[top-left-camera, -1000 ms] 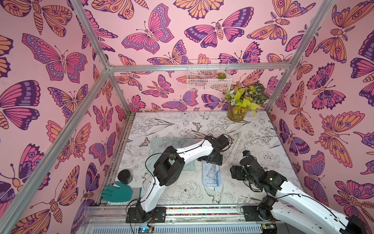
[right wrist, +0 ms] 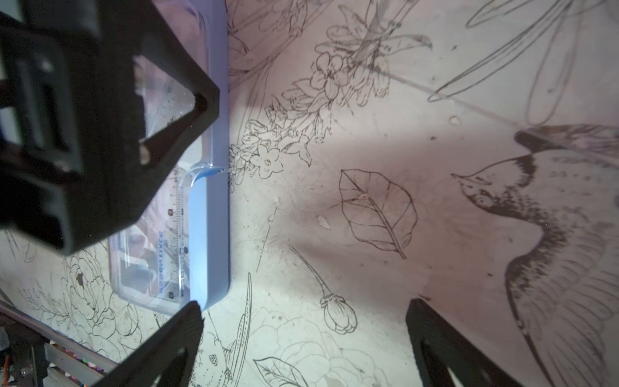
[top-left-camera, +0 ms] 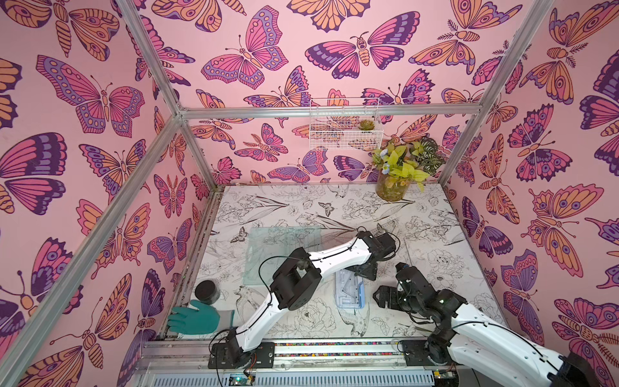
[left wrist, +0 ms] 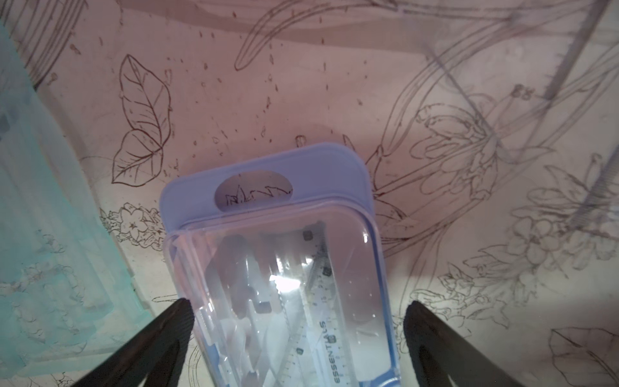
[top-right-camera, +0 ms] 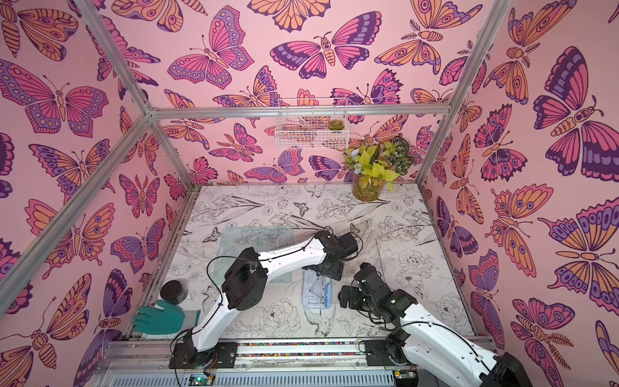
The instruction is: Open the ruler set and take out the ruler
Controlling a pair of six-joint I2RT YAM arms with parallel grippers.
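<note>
The ruler set (top-left-camera: pixel 348 294) is a flat blue case with a clear lid, lying shut on the table. Through the lid, a clear ruler (left wrist: pixel 324 322) and other drawing pieces show in the left wrist view. My left gripper is open above the hanger end of the case, one finger to each side, with nothing held. To the right of the case stands my right gripper, also open and empty; its left fingertip is near the blue side wall (right wrist: pixel 209 238) in the right wrist view. In that view the left gripper's dark body hides the far part of the case.
A translucent green mat (top-left-camera: pixel 264 248) lies left of the case, partly under the left arm. Farther left are a teal glove (top-left-camera: pixel 193 318) and a dark round container (top-left-camera: pixel 207 291). A plant in a vase (top-left-camera: pixel 392 187) stands at the back. The table's right side is mostly clear.
My left gripper has gone right and slightly toward the front over the case's far end. The right gripper has come left and frontward, closer to the case. The case has not moved.
</note>
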